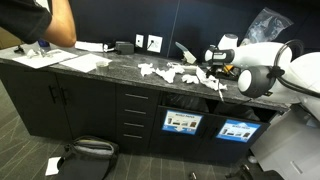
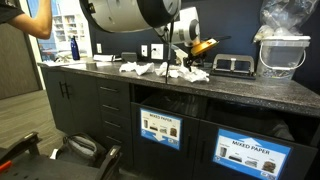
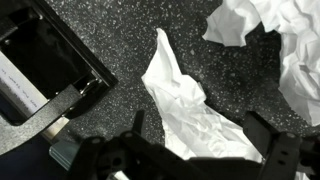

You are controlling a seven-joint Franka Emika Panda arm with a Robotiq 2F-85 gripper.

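Note:
Crumpled white paper [image 3: 190,110] lies on the dark speckled counter below my gripper. Two dark fingers [image 3: 252,128] stand wide apart in the wrist view, open, with the paper showing in the gap beneath them. A second white piece [image 3: 300,55] rests at the upper right, and another scrap [image 3: 233,22] is near the top. From exterior view 1, the arm [image 1: 250,55] reaches in from the right over the far end of the counter. Whether the fingertips touch the paper cannot be told.
A black object with a silver edge [image 3: 75,95] stands close on the left in the wrist view. A metal hole punch [image 2: 233,66] and clear bucket [image 2: 281,57] are along the wall. More crumpled paper [image 1: 147,69] is strewn leftward. A person's arm [image 1: 62,20] hangs over the counter's left end.

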